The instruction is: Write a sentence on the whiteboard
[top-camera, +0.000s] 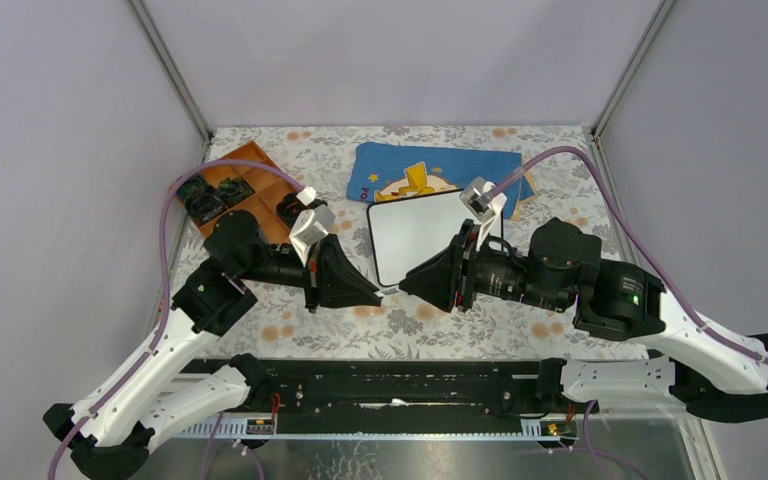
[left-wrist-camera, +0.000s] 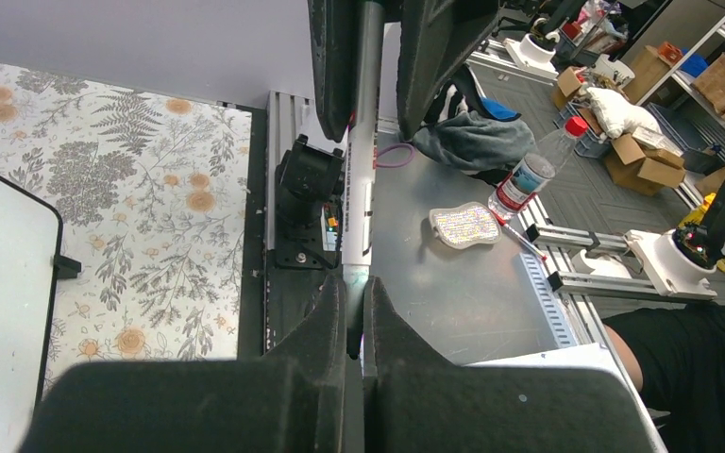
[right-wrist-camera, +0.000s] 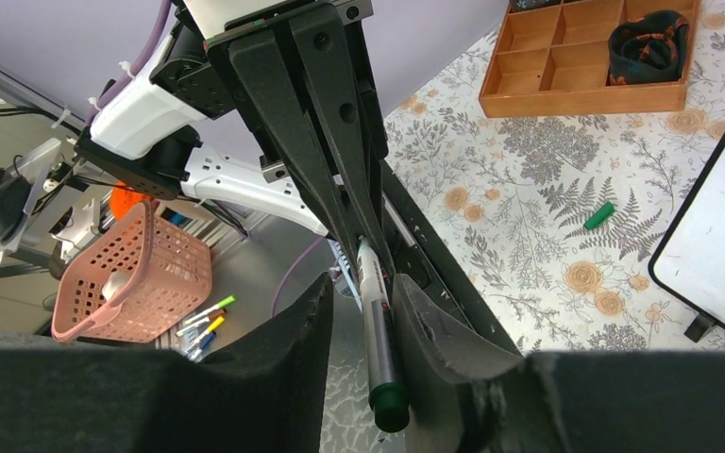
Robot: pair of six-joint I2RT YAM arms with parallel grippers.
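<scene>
A white marker (left-wrist-camera: 359, 179) with a green rear end (right-wrist-camera: 390, 408) is held between the two arms, above the table. My left gripper (top-camera: 380, 296) is shut on one end of it. My right gripper (top-camera: 403, 286) faces it from the right, its fingers (right-wrist-camera: 316, 316) on either side of the marker's body. A gap still shows beside the marker, so this gripper is partly open. Behind the grippers lies the whiteboard (top-camera: 410, 240), blank where visible; the right arm covers its right part. A loose green cap (right-wrist-camera: 599, 216) rests on the patterned tablecloth.
A blue cloth (top-camera: 480, 165) lies behind the whiteboard. At the back left is a wooden compartment tray (top-camera: 258, 205) holding dark items. The tablecloth (top-camera: 400, 340) in front of the board looks clear. A pink basket (right-wrist-camera: 151, 269) stands off to the side.
</scene>
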